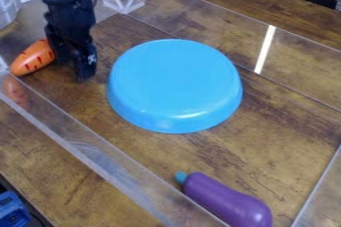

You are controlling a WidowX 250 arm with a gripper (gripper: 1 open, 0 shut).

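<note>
My black gripper [72, 56] is low at the upper left, its fingers open and pointing down to the wooden surface, just right of an orange toy carrot [30, 58] that lies against the clear side wall. A blue round dish [174, 85], seemingly upside down, sits at the centre, right of the gripper. A purple toy eggplant [226, 200] with a teal tip lies at the lower right.
Clear plastic walls [100, 151] border the work surface. A blue object [11, 211] shows outside at the lower left corner. The wood right of and below the dish is mostly bare.
</note>
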